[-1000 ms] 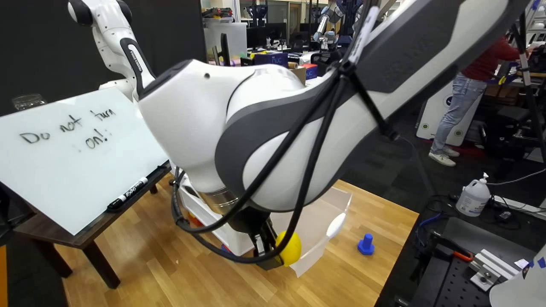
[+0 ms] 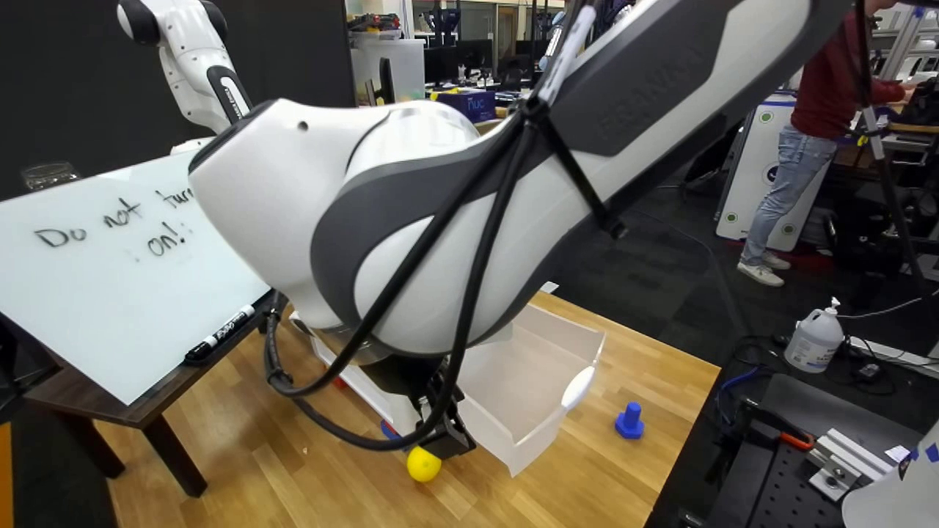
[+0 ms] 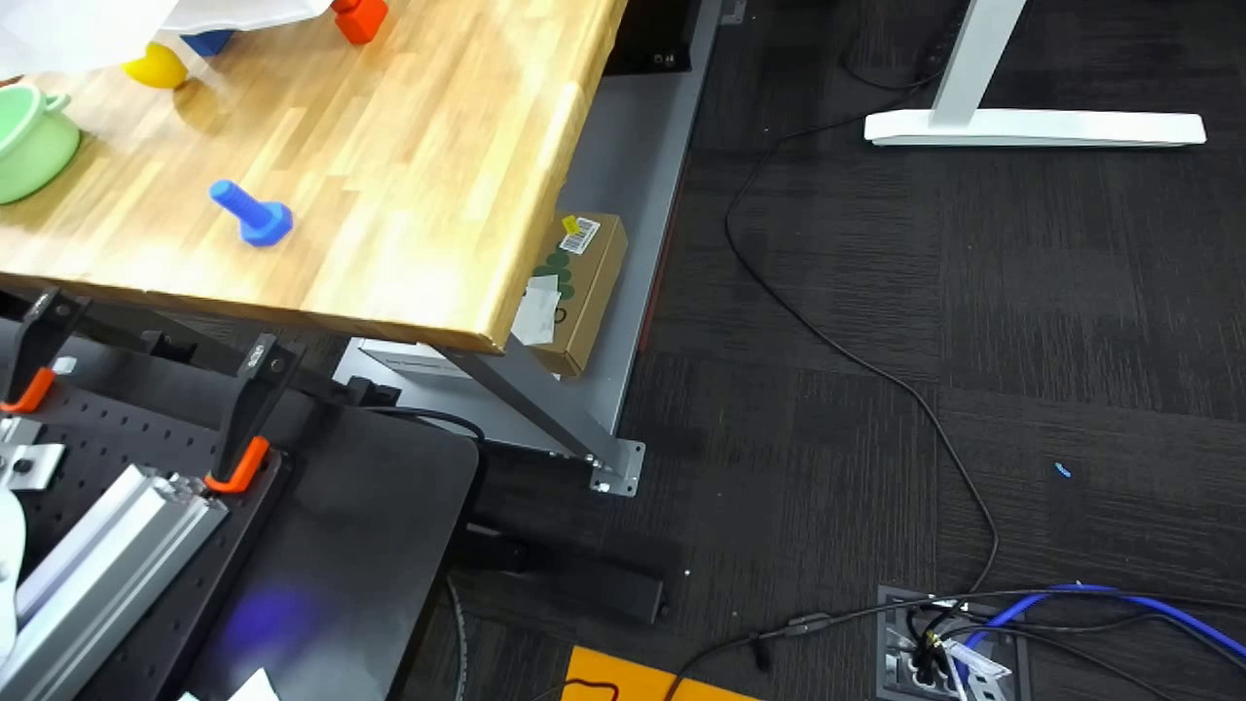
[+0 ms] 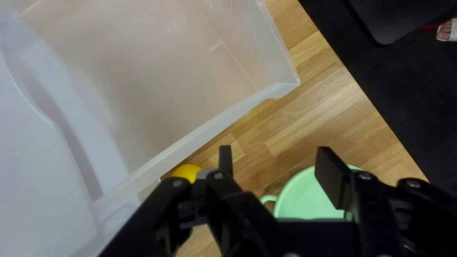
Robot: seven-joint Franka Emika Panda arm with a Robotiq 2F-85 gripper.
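My gripper hangs over the wooden table, its two fingers apart with nothing between the tips. Beyond that gap, lower down, sits a light green pot point(image 4: 306, 195) with a small side handle. A rounded yellow object point(image 4: 187, 172) shows just outside the left finger, by the bin's edge and partly covered by the finger. From the first exterior view, a yellow ball point(image 2: 423, 463) appears right beside the gripper point(image 2: 453, 440); whether it touches is unclear. The whitish open bin point(image 4: 171, 81) looks empty where its floor shows.
A blue bolt-shaped piece point(image 2: 629, 421) stands on the table right of the bin. A red block point(image 3: 359, 19) lies near the bin in the second exterior view. The whiteboard point(image 2: 132, 255) stands at the left. Bare table lies around the bolt.
My arm and gripper have moved left in the first exterior view. The yellow ball, about a second ago right of the gripper in front of the bin, now appears lower and left, below the gripper.
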